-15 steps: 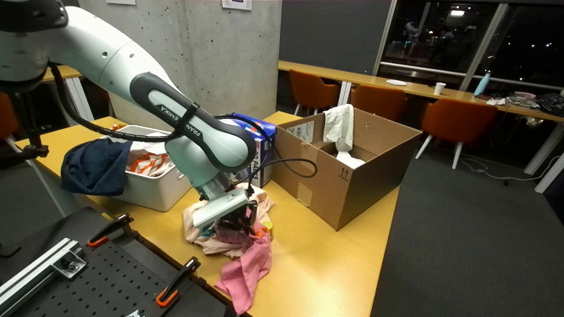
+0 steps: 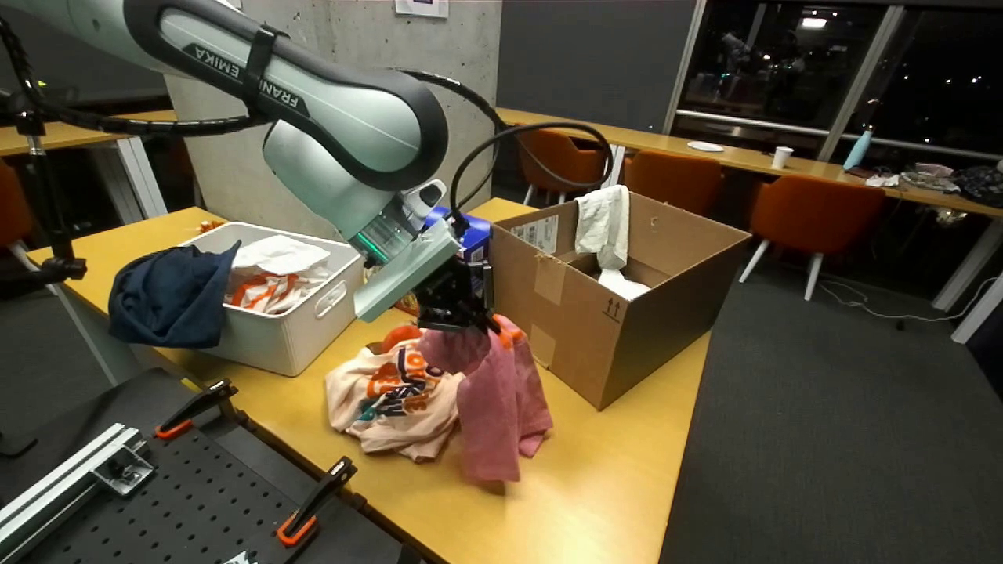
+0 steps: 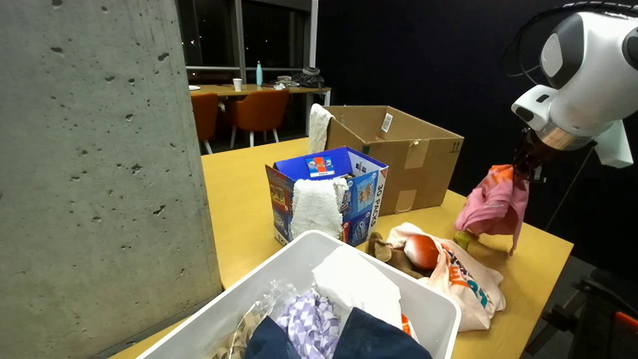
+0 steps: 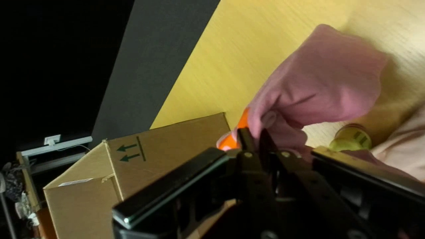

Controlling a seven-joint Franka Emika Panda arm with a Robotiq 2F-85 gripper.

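A pink cloth (image 2: 503,404) with orange patches hangs from my gripper, which is shut on a bunched fold of it. In exterior view 1 the cloth dangles in front of the open cardboard box (image 2: 573,310), lower than its rim. The wrist view has the cloth's loose end (image 4: 334,75) spreading away over the bare table. A cream printed cloth (image 2: 400,399) lies on the table just left of the pink one. In exterior view 2 the gripper (image 3: 525,173) and pink cloth are on the right, clear of the box.
White cloth (image 2: 603,225) drapes over the box's rim. A blue snack carton (image 3: 326,197) and a white bin (image 3: 439,311) full of fabric stand close by. A red-and-white ball (image 3: 421,251) and a yellow-green can (image 3: 461,239) sit by the cream cloth. The table's front right is free.
My gripper has risen and moved right toward the box, carrying the pink cloth with it. The cloth's lower end has lifted from the table's front edge. Box and bin have stayed put.
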